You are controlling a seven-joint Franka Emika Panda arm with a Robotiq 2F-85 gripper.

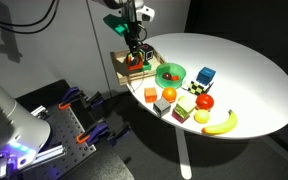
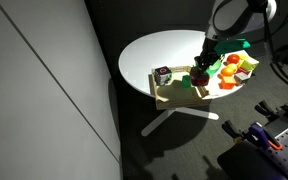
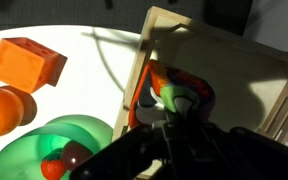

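Note:
My gripper (image 1: 136,56) points down over the shallow wooden tray (image 1: 156,46) at the table's near left end. Between its fingers is a red-orange object (image 3: 147,100) with white and green parts, and the gripper is shut on it. In the second exterior view the same object shows as a dark red shape (image 2: 200,81) just above or in the tray (image 2: 169,101); whether it touches the tray floor I cannot tell. Dark fingers hide much of it in the wrist view.
Beside the tray stands a green bowl (image 3: 12,157) holding a strawberry (image 3: 53,166) and a dark red fruit. An orange block (image 1: 150,94), a grey block (image 1: 162,106), an orange fruit (image 1: 169,94) and a banana (image 1: 221,124) lie nearby. The table's far right is clear.

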